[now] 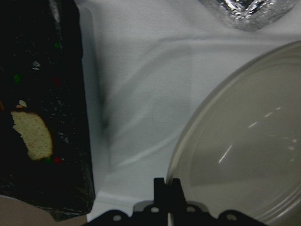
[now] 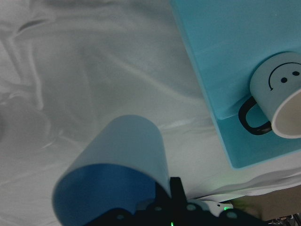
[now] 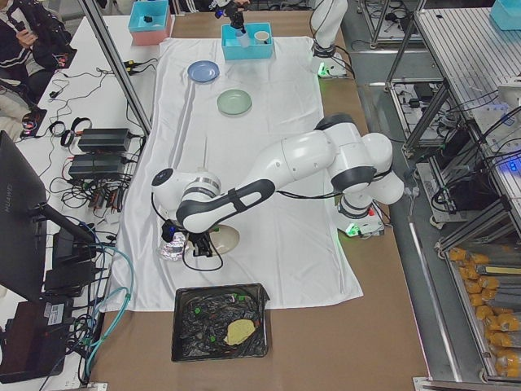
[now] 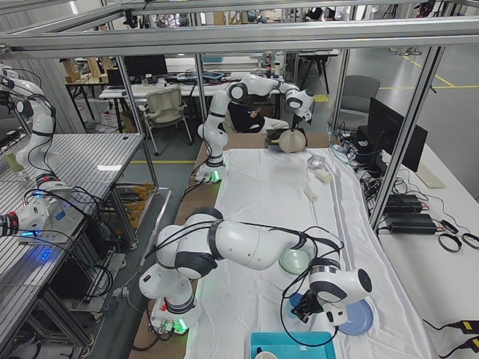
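Note:
My left gripper is shut on the rim of a cream bowl (image 1: 244, 141), beside the black tray (image 1: 56, 179) holding a bread slice (image 1: 33, 134). Crumpled foil (image 1: 249, 12) lies nearby. My right gripper is shut on a blue cup (image 2: 117, 150), held beside the cyan bin (image 2: 211, 66), where a white smiley mug (image 2: 270, 94) with a black handle lies.
A green plate (image 3: 234, 102) and a blue plate (image 3: 203, 71) rest on the white cloth (image 3: 285, 261), whose middle and right part are mostly clear. A monitor (image 3: 24, 220) and cables stand along the left side.

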